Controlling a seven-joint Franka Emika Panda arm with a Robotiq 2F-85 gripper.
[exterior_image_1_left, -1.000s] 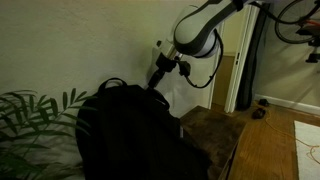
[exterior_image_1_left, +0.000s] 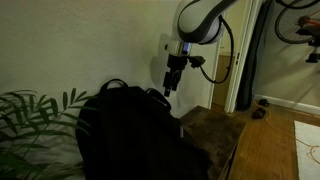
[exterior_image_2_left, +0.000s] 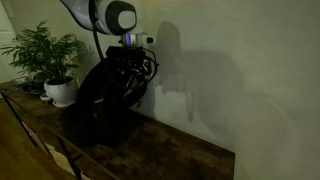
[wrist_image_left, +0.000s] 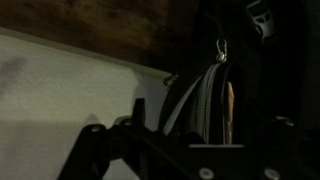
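Observation:
A black backpack (exterior_image_1_left: 135, 135) stands on the dark wooden surface, leaning near the wall in exterior view 1. My gripper (exterior_image_1_left: 168, 92) is over its right upper side, pointing down, close to the raised strap or handle loop. In the wrist view, the bag's zipper (wrist_image_left: 208, 95) runs between the fingers, with a metal zipper pull (wrist_image_left: 221, 50) at its far end. Something orange (wrist_image_left: 230, 105) shows in a narrow gap beside the zipper. The gripper is open, and I see nothing held. In exterior view 2 the gripper and the dark bag (exterior_image_2_left: 95, 110) blend together.
A potted plant (exterior_image_2_left: 50, 60) stands beside the bag. Behind is a pale wall (exterior_image_1_left: 60, 50). The wooden bench top (exterior_image_2_left: 185, 155) is clear past the bag. A light grey buckle (wrist_image_left: 262, 20) lies on the bag in the wrist view.
Over the last second my gripper has moved to the right in exterior view 1 and swung to point more steeply down. The bag shows no clear movement.

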